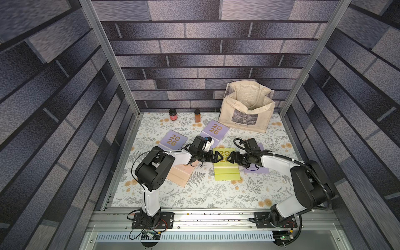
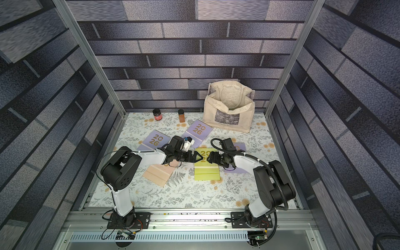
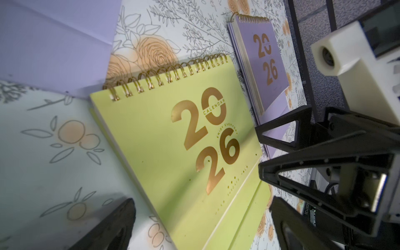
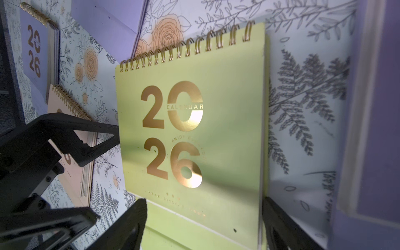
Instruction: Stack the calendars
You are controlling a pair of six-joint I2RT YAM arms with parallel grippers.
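The yellow calendar (image 1: 226,170) lies at the middle, with my grippers low over its left and right sides. My left gripper is open at its left side, nothing held. My right gripper stands part open, a finger at the calendar's edge; I cannot tell whether it grips. Two lilac calendars lie behind, one left (image 1: 173,138), one centre (image 1: 214,128). A third lilac calendar (image 2: 238,166) lies under my right arm, and a peach calendar (image 2: 158,175) under my left arm.
A canvas tote bag (image 1: 245,112) stands at the back right. A red-label jar (image 1: 173,116) and a brown jar (image 1: 197,116) stand at the back left. The front strip of the table is mostly clear.
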